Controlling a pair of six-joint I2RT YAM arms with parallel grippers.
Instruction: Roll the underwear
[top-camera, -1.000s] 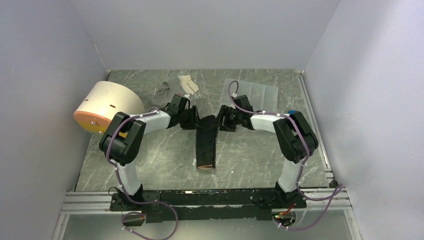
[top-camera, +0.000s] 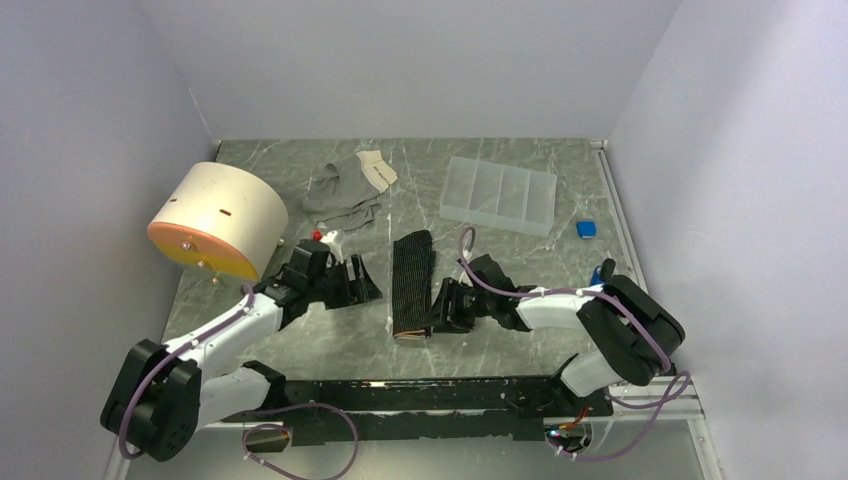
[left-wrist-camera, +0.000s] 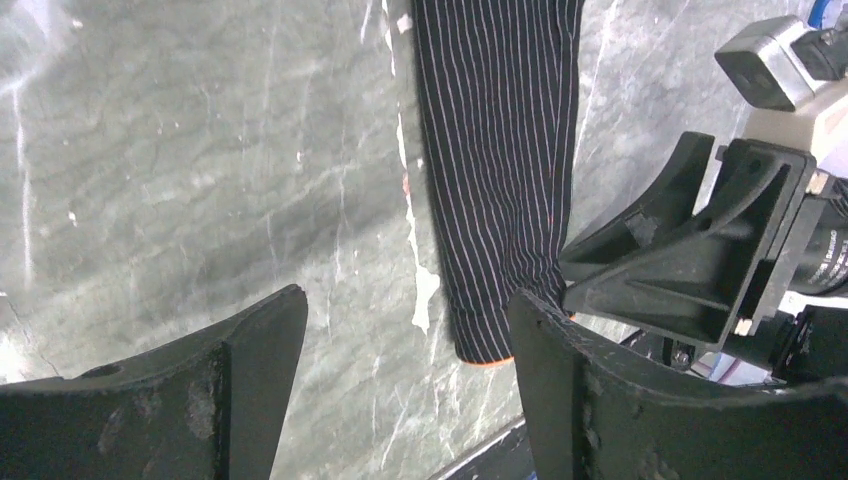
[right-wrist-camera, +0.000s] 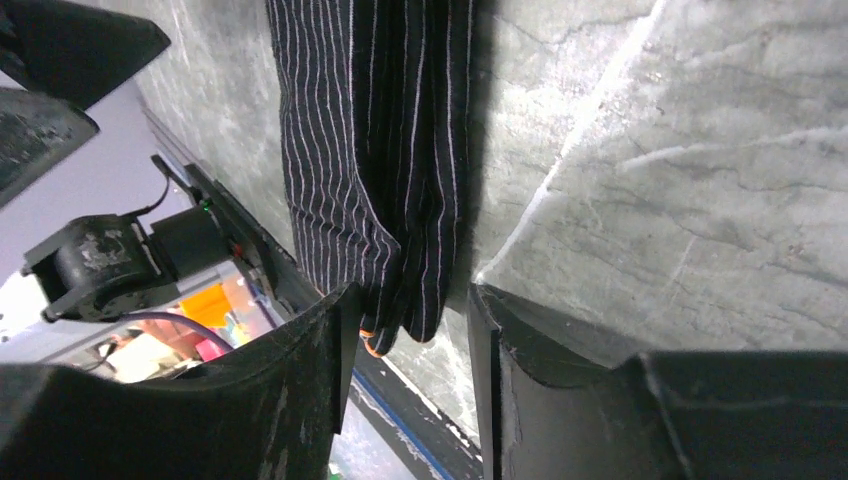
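Observation:
The dark pinstriped underwear (top-camera: 410, 280) lies folded into a long strip, running front to back at mid-table, with an orange edge at its near end. My left gripper (top-camera: 356, 285) stands open and empty to the left of the strip. My right gripper (top-camera: 444, 310) is low at the strip's near right end; in the right wrist view its fingertips (right-wrist-camera: 335, 305) are at the end of the cloth, partly apart, and I cannot tell whether they pinch it.
A grey cloth (top-camera: 340, 195) lies behind, a cream cylinder (top-camera: 215, 210) at the back left, a clear divided box (top-camera: 497, 195) at the back right and a small blue item (top-camera: 586, 229) at the right.
Both grippers have moved toward the front from the strip's far end; the right one has come down beside its near end. The underwear looks unchanged.

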